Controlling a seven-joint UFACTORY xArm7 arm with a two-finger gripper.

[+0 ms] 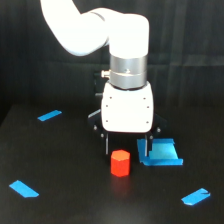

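A red block stands on the dark table, near the middle of the view. Just above it in the picture hangs my gripper, with its white hand pointing down. Dark fingers show on the two sides under the hand, spread apart, and I see nothing held between them. The block appears below the hand, toward the left finger; how far apart they are in depth is hard to judge.
To the right of the block lies a light blue square tray or sheet, partly behind the right finger. Blue tape strips mark the table at the far left, near left and near right. The front of the table is otherwise clear.
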